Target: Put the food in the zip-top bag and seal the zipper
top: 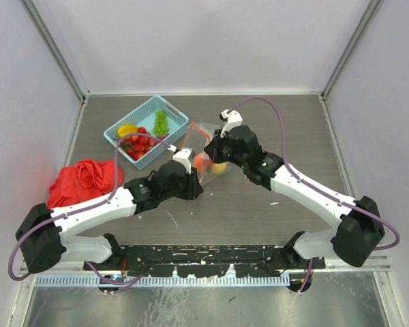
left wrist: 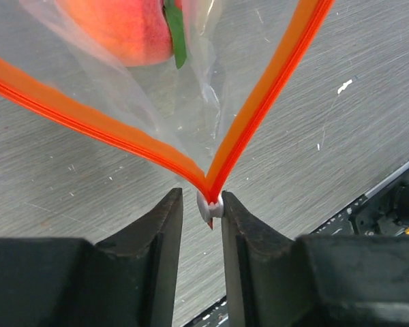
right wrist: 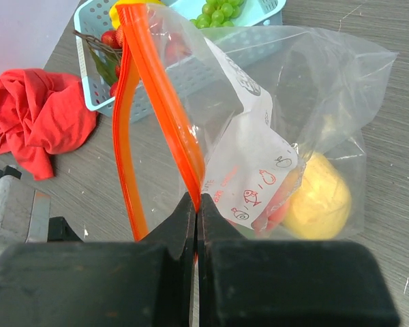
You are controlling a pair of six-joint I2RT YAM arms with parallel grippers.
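Observation:
The clear zip bag (right wrist: pixel 320 75) has an orange zipper (left wrist: pixel 266 82) and hangs with its mouth spread. A round peach (left wrist: pixel 123 30) with a green leaf and a yellow fruit (right wrist: pixel 320 197) lie inside. My right gripper is shut on one end of the zipper edge. At the other end, a small whitish zipper slider (left wrist: pixel 210 206) sits where the two orange strips meet. My left gripper is part open around this slider, one finger on each side, with a gap at the left finger. In the top view the arms hide much of the bag.
A light blue basket (top: pixel 138 163) holding grapes (top: pixel 160 124), strawberries and a yellow item stands behind the left arm. A crumpled red cloth (top: pixel 85 182) lies at the left. Table (top: pixel 293 122) to the back right is bare.

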